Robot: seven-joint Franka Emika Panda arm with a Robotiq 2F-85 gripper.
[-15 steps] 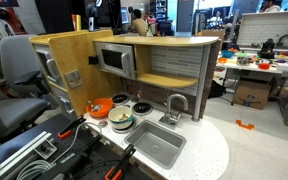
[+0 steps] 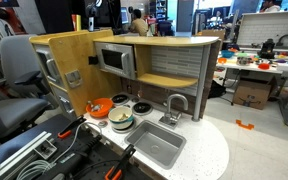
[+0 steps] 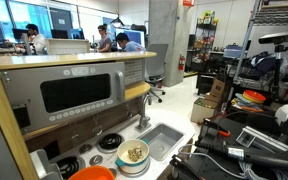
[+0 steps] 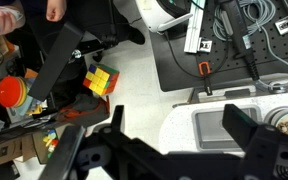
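Observation:
In the wrist view my gripper reaches in from the bottom edge. Its two dark fingers stand wide apart, so it is open, and pale counter, floor and part of the grey sink show between them. I cannot make the gripper out clearly in either exterior view. The grey sink [image 2: 159,145] is empty, with a chrome faucet [image 2: 176,107] behind it. Left of the sink stand a pale green-rimmed pot [image 2: 121,116], which holds small items in exterior view 2, and an orange bowl [image 2: 101,107].
A silver microwave [image 2: 115,60] sits under the wooden shelf top [image 2: 164,40]. Dark burners [image 2: 142,107] lie behind the pot. A black base table [image 4: 234,70] with cables and clamps borders the counter. The counter right of the sink [image 2: 206,145] is clear.

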